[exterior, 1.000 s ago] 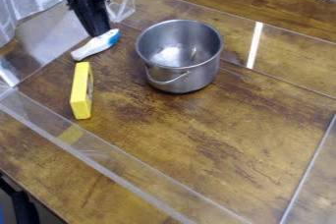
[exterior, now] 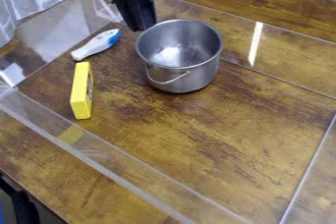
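My gripper [exterior: 141, 20] hangs at the top, behind and left of a steel pot [exterior: 184, 61] with a wire handle, above the table; its dark fingers look shut, with nothing visible between them. A white and blue brush-like item [exterior: 94, 45] lies left of the pot. A yellow box-like block [exterior: 81, 90] stands at the front left.
Clear plastic walls edge the wooden table [exterior: 223, 159] on the left and right. The middle front and right of the table are bare.
The gripper moved right from over the white and blue item toward the pot. The objects on the table look unmoved.
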